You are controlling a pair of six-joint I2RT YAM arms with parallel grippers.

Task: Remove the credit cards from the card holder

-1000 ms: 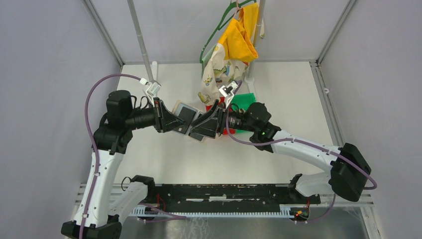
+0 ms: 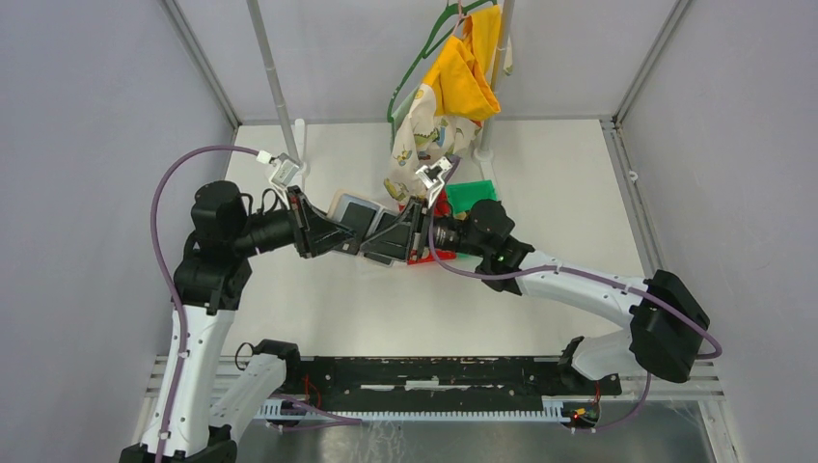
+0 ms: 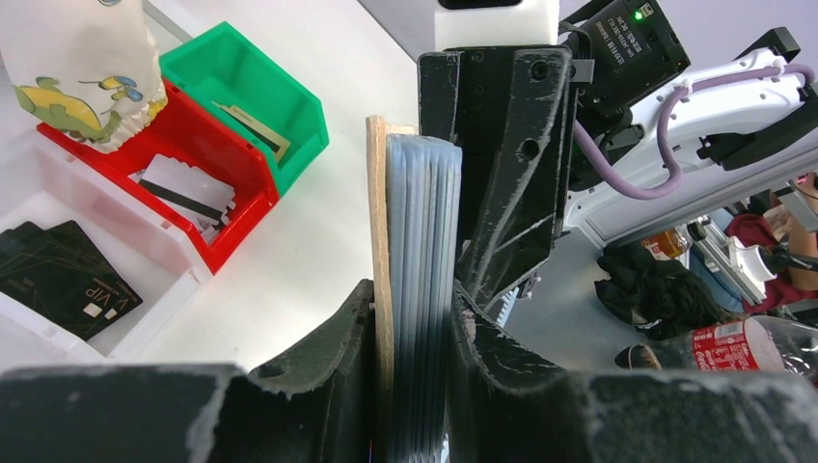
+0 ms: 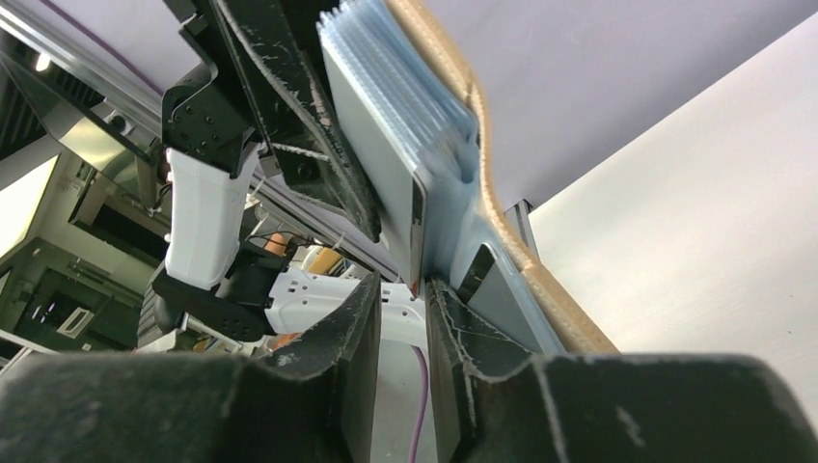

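Note:
A card holder [image 3: 415,241] with a tan cover and a stack of clear plastic sleeves stands edge-on in the left wrist view, my left gripper shut on it. In the top view both grippers meet over the middle, the left [image 2: 328,231] and the right [image 2: 400,231]. In the right wrist view, the holder's sleeves [image 4: 405,116] rise close by, and my right gripper's fingertips [image 4: 403,289] are at their edge, a card's edge showing behind; whether they grip it is unclear.
White, red [image 3: 241,231] and green [image 3: 299,106] bins stand behind, with cards inside. Hanging clothes [image 2: 463,68] are at the back. The front table surface is clear.
Both arms have shifted slightly over the last second, the left wrist downward in the top view; the holder stays between them.

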